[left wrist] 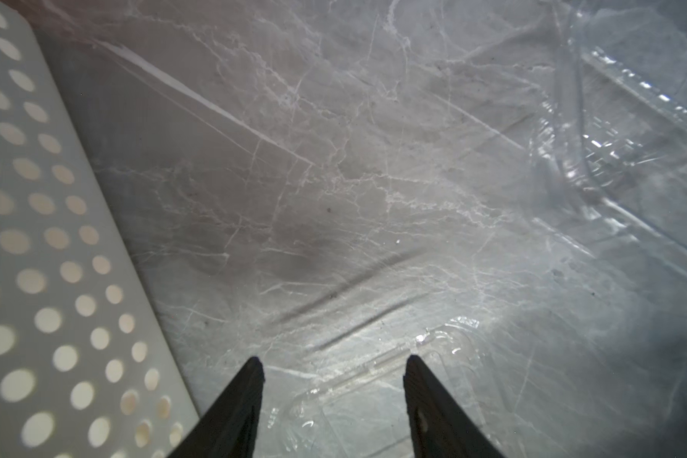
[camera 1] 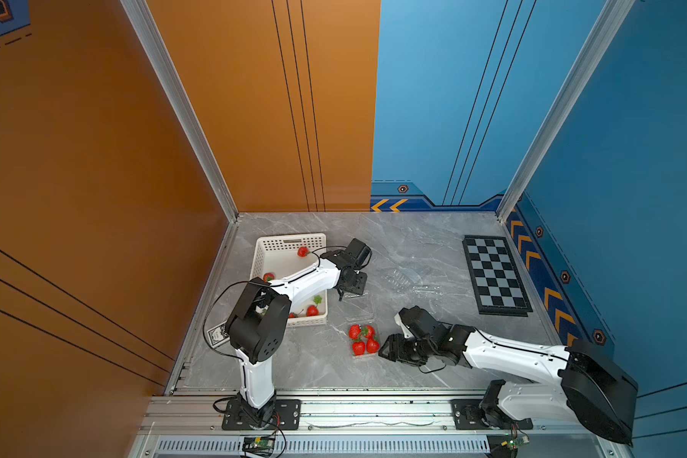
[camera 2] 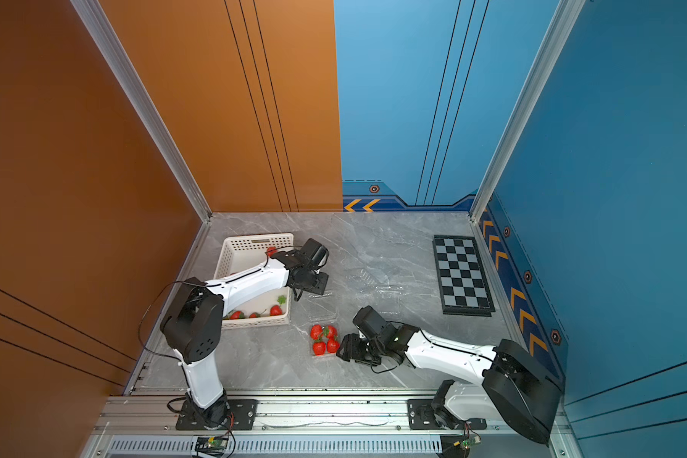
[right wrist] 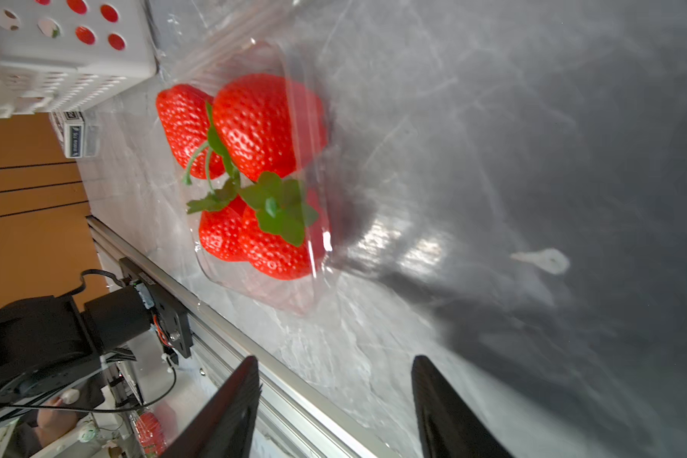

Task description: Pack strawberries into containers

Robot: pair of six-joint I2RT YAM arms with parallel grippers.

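Observation:
Several red strawberries (right wrist: 263,126) with green leaves fill a clear plastic container (right wrist: 259,292) on the table. In the top left view my right gripper (camera 1: 381,351) is just right of that container, apart from its wall as far as the right wrist view shows; its fingers (right wrist: 229,404) are spread over bare tabletop. My left gripper hangs open beside the basket's right wall, above a clear plastic lid-like panel (left wrist: 358,412). Nothing is between its fingers. More strawberries (camera 1: 312,310) lie in the white basket (camera 1: 307,321), partly hidden by the left arm.
Another clear container (left wrist: 618,206) and more clear plastic (camera 2: 389,294) lie mid-table, hard to make out. A black-and-grey checkered board (camera 1: 498,274) stands at the right. The back middle of the table is free.

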